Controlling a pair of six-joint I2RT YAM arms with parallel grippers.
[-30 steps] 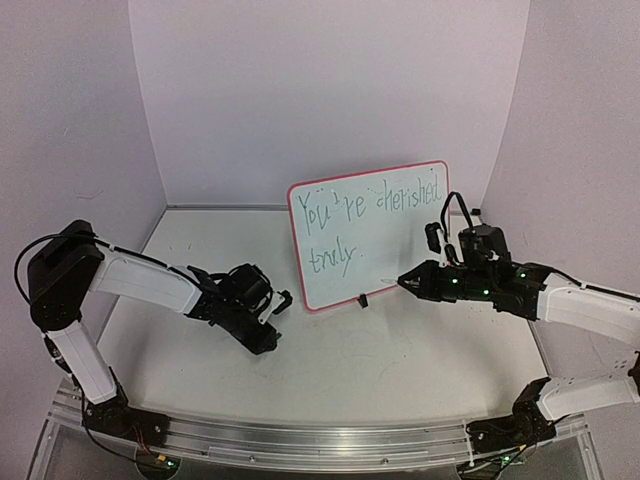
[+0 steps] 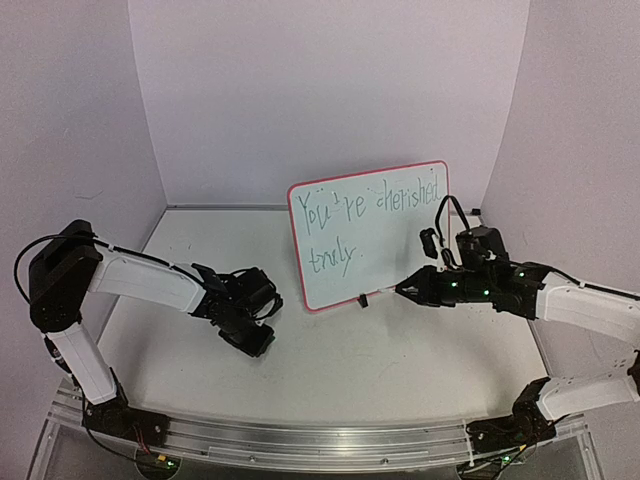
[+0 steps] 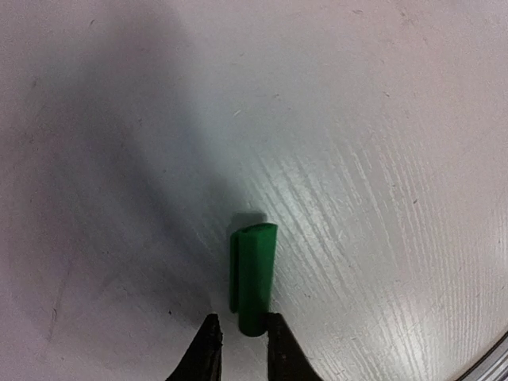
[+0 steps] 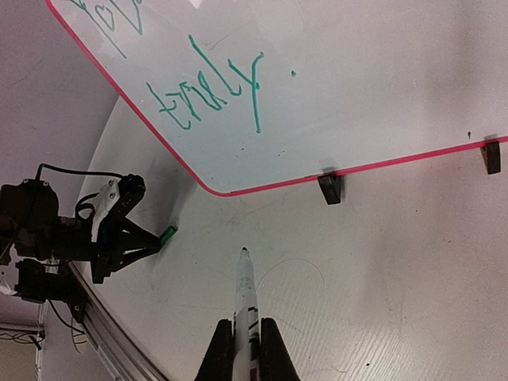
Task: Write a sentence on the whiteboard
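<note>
The red-framed whiteboard leans at the back, bearing green writing, "You're cherished" over "truly.", with a dot after it. A white marker, black nib outward, is gripped by my right gripper, shut around its body. That gripper stands by the board's lower right part in the top view, and the nib points away from the fingers. My left gripper is parted at the table's left side. A green cap lies just beyond its fingertips, its lower end against the right one, with a gap on the other side.
Small black clips support the whiteboard's lower edge. The white tabletop is bare in front of the board. A metal rail runs along the front edge.
My left gripper has shifted slightly left, and the bit of green at its tip no longer shows in the top view. My right gripper has barely moved.
</note>
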